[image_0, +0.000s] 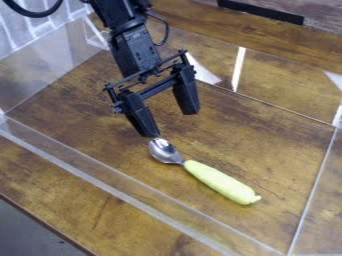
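A spoon with a metal bowl (164, 151) and a thick pale yellow-green handle (219, 181) lies on the wooden surface, bowl toward the upper left. My black gripper (164, 112) is open above and behind the spoon's bowl, its two fingers spread apart with nothing between them. The left fingertip is close above the bowl; whether it touches cannot be told from this view.
Clear low walls (181, 222) surround the work area on the wooden table (87, 225). The floor right of the gripper and around the handle is clear. A dark bar (261, 14) runs along the back.
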